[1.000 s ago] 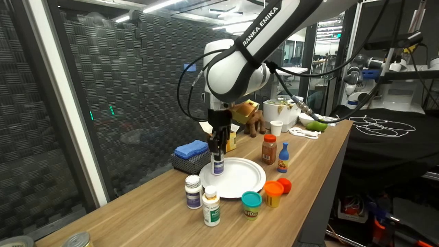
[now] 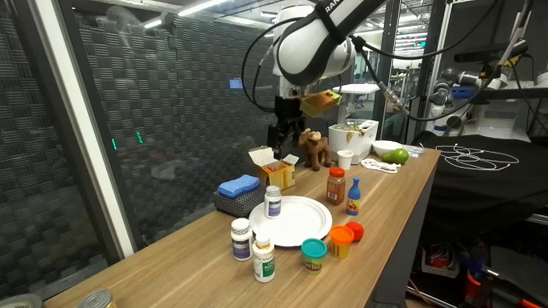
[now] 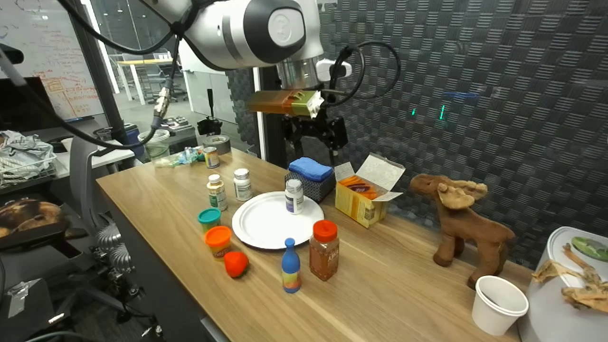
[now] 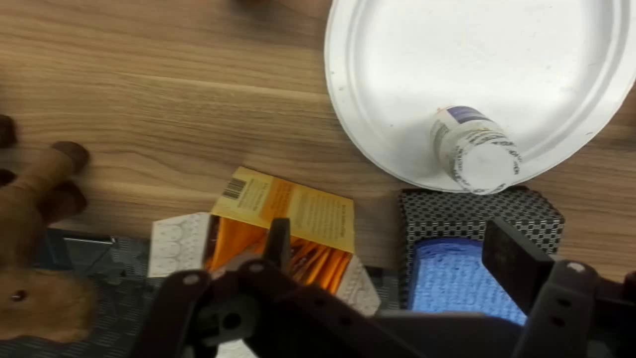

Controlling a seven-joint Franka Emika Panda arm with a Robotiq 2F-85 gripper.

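My gripper is open and empty, its two fingers wide apart. In exterior view 2 the gripper (image 3: 316, 156) hangs above the back of the table, over the blue cloth and the open box. A white pill bottle with a purple label (image 2: 272, 202) stands upright on the white paper plate (image 2: 303, 220), near its back-left rim. In the wrist view that bottle (image 4: 486, 161) is beyond the fingers, apart from them. Two more white bottles, one purple-labelled (image 2: 242, 239) and one green-labelled (image 2: 264, 260), stand on the wood beside the plate.
Behind the plate are a yellow open box (image 3: 357, 203) and a blue cloth (image 3: 310, 168) on a dark woven box. A red-capped jar (image 3: 324, 251), blue bottle (image 3: 290, 266) and Play-Doh tubs (image 2: 314, 256) surround the plate. A toy moose (image 3: 467, 222) stands farther along.
The gripper has risen from the bottle on the plate and moved back toward the open box. The bottle stays standing on the plate, now clear of the fingers.
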